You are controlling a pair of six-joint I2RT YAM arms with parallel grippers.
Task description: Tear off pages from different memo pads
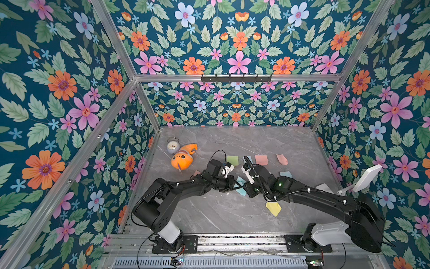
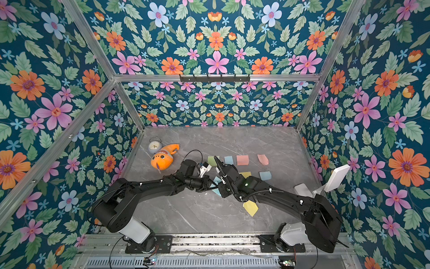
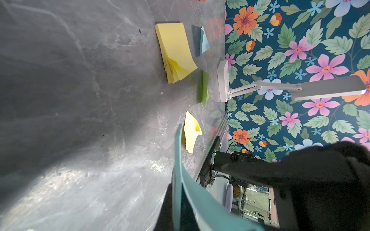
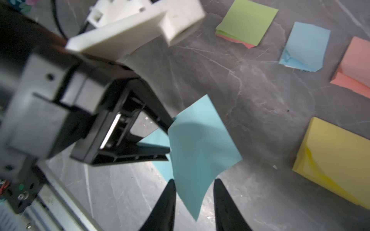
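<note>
A light blue sheet hangs from my left gripper, whose fingertips are shut on it; in the left wrist view it fills the bottom centre, curving up. My right gripper is open just below the sheet, a finger either side of its lower part. Memo pads lie on the table: yellow (image 4: 333,159), blue (image 4: 304,46), pink (image 4: 352,65) and green over pink (image 4: 246,21). A loose yellow sheet (image 2: 250,207) lies at the front centre.
An orange plush toy (image 1: 181,159) and a clock (image 1: 173,145) stand at the back left. A white lamp (image 1: 370,176) is at the right. The grey table (image 1: 215,139) is otherwise clear along the back.
</note>
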